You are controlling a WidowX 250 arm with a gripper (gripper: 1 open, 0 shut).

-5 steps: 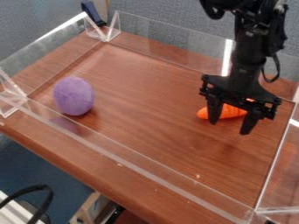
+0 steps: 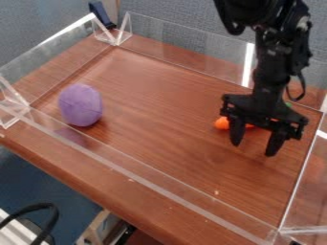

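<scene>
My black gripper (image 2: 255, 136) hangs low at the right of the wooden table, its two fingers apart and pointing down. An orange carrot-like object (image 2: 225, 122) lies just behind the fingers, largely hidden by the gripper; whether it is between them I cannot tell. A purple round object (image 2: 80, 104) sits alone on the left part of the table.
Clear low walls (image 2: 83, 152) border the wooden tabletop (image 2: 153, 86). The middle and front of the table are bare. A black cable (image 2: 45, 209) lies off the table at the lower left.
Over the last second the gripper has moved down a little. The purple object has not moved.
</scene>
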